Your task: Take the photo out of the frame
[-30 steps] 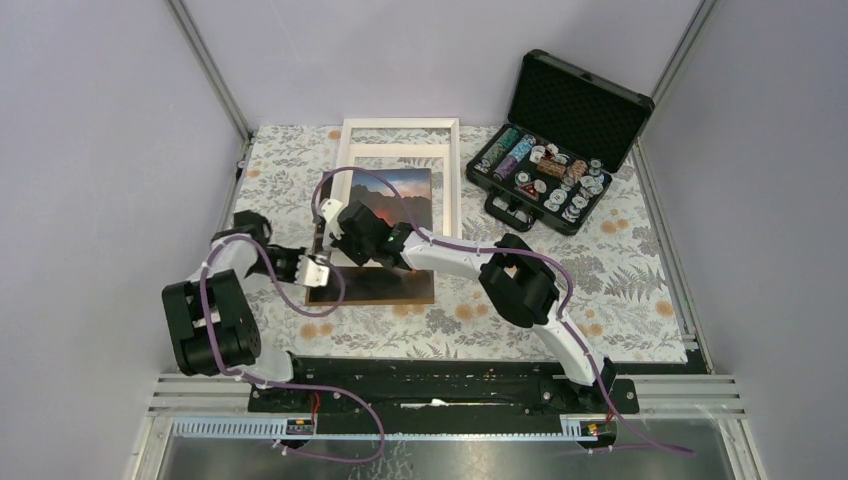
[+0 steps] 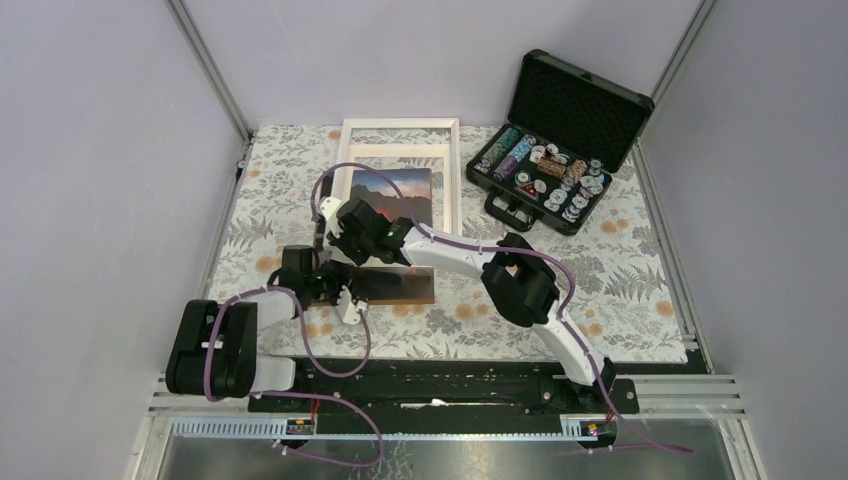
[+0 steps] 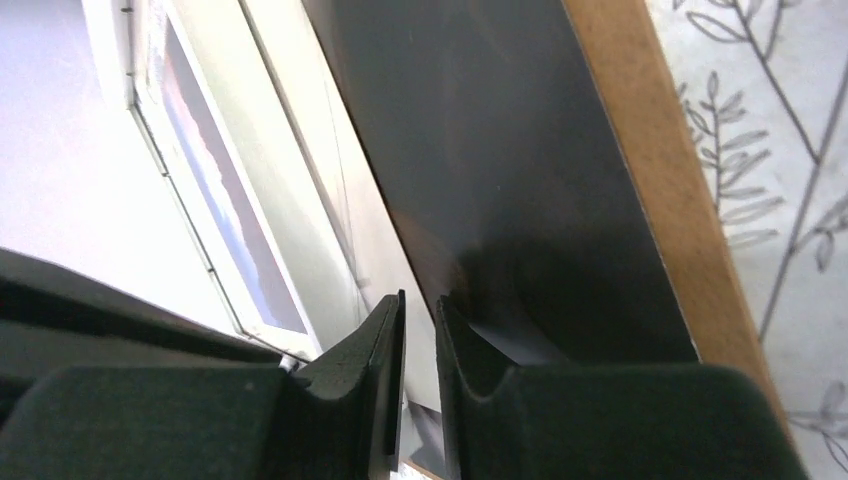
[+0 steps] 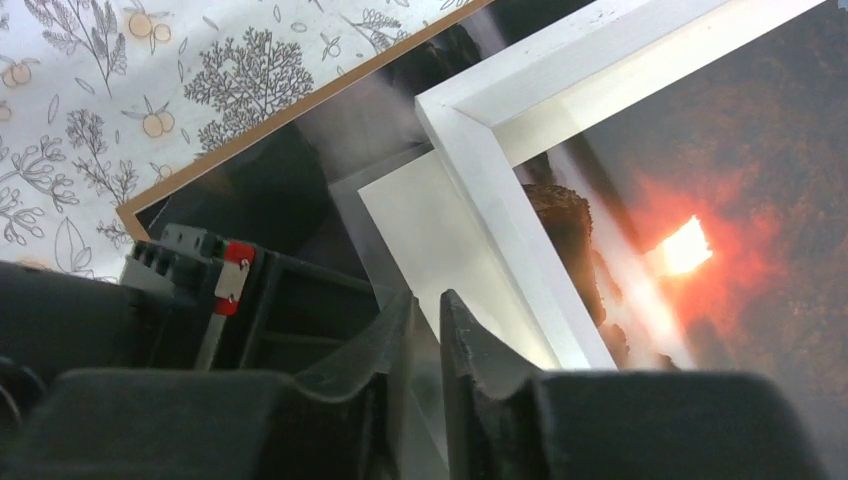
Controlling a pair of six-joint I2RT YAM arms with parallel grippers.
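Note:
The white frame (image 2: 452, 190) lies on the table with a sunset mountain photo (image 2: 415, 188) inside its opening. A dark board with a brown edge (image 2: 400, 288) sticks out below and to the left. In the right wrist view a pale sheet's corner (image 4: 430, 225) juts past the frame's corner. My right gripper is slightly open at that sheet's edge, nothing visible between its fingers. Low by the frame's lower side, my left gripper is also slightly open, its tips near a pale strip (image 3: 345, 150) beside the dark board. Contact cannot be told.
An open black case of poker chips (image 2: 545, 175) stands at the back right. Both arms crowd together at the frame's lower left, the left one just below the right. Patterned tablecloth (image 2: 630, 290) is clear on the right.
My left arm has come in from the left, moving rightward and slightly downward to the board beside the right gripper. The right arm, frame and photo look unmoved.

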